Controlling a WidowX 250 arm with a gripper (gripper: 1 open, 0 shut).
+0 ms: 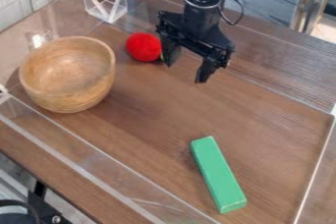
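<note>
The black gripper (188,51) hangs at the top centre of the camera view, open, its fingers spread above the table. Just to its left a red toy fruit or vegetable with a green top rests on the table, partly beside the left finger. A wooden bowl (66,83) sits on the left side of the table, empty as far as shows. A green block (218,173) lies at the lower right.
The wooden table (184,120) has clear room in the middle. Clear plastic strips run along its edges, and a small clear angular piece (102,7) stands at the back left.
</note>
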